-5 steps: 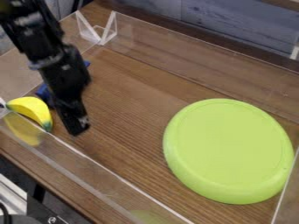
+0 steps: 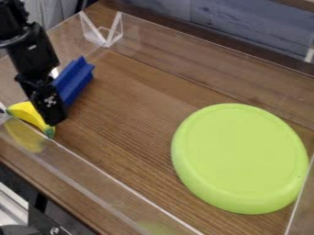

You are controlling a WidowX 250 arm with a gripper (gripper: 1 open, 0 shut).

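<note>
The black gripper [image 2: 39, 105] is at the left edge of the camera view, pointing down over a yellow object [image 2: 25, 112] and in front of a blue block [image 2: 75, 79]. The yellow object is partly hidden by the gripper and lies behind a clear plastic edge. I cannot tell whether the fingers hold anything.
A large lime-green round disc [image 2: 240, 158] lies on the right of the wooden surface [image 2: 147, 83]. A small white wire-like item [image 2: 103, 32] is at the back left. Clear walls run along the front and back left. The middle is clear.
The gripper has moved left and back, uncovering more of the blue block and now covering part of the yellow object.
</note>
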